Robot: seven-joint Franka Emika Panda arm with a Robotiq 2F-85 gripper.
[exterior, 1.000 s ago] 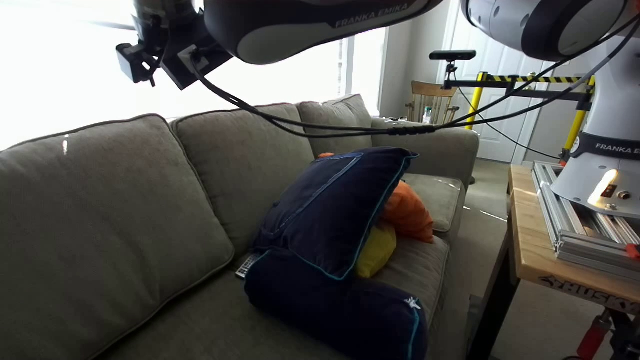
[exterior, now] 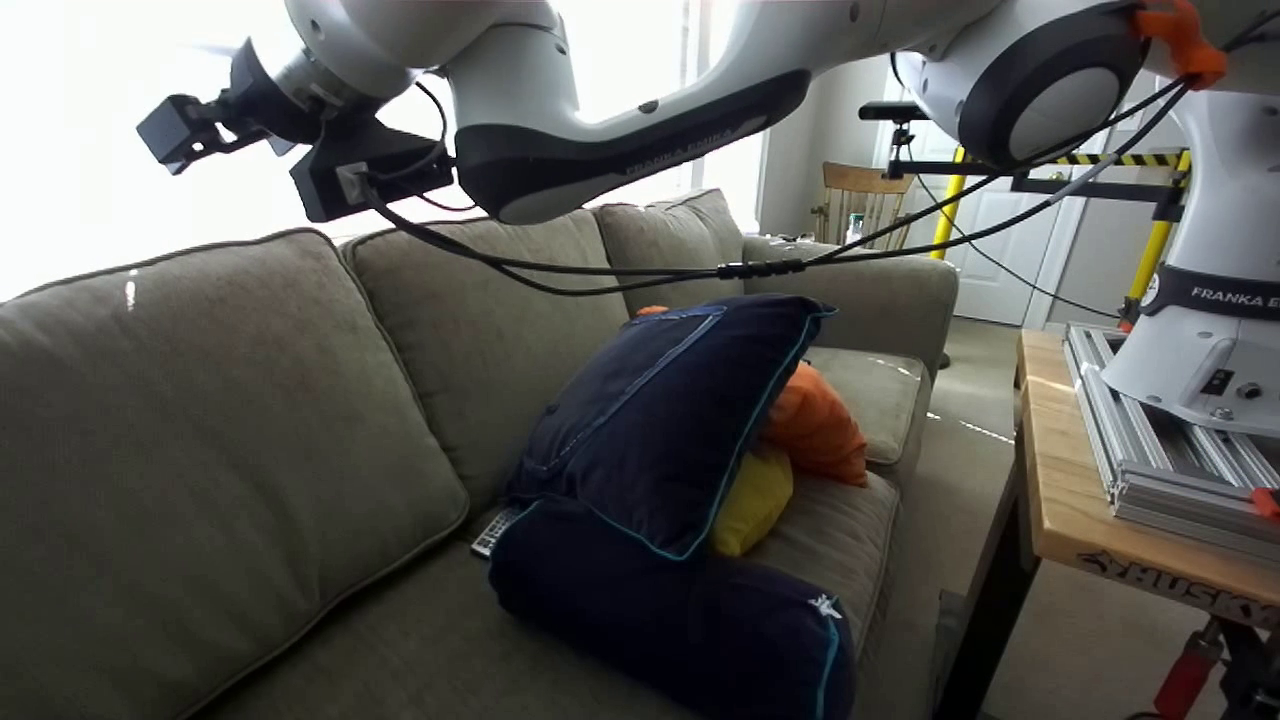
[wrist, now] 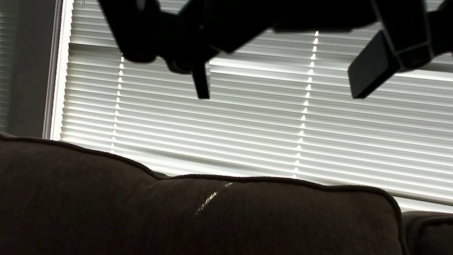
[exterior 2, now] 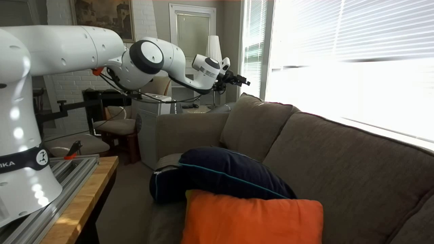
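Open and empty, my gripper shows its dark fingers apart against the window blinds in the wrist view. In exterior view 1 the gripper (exterior: pixel 180 132) hangs high above the couch backrest, well away from the pillows. A large navy pillow (exterior: pixel 672 408) leans over a navy bolster (exterior: pixel 672 600) on the seat. A yellow pillow (exterior: pixel 753 498) and an orange pillow (exterior: pixel 822 426) are partly covered by it. Part of a remote (exterior: pixel 492 532) sticks out by the bolster's left end. The orange pillow (exterior 2: pixel 252 219) lies in front of the navy pillow (exterior 2: pixel 236 173) in exterior view 2.
The couch's back cushions (exterior: pixel 180 444) rise below the gripper, with the bright window blinds (wrist: pixel 254 127) behind. Cables (exterior: pixel 576 278) sag under the arm. The wooden robot table (exterior: pixel 1080 480) stands right of the couch. Bare seat lies left of the bolster.
In exterior view 1 my arm has swung to the left, the gripper with it, and the forearm shows higher links now. The pillows and the remote have not moved.
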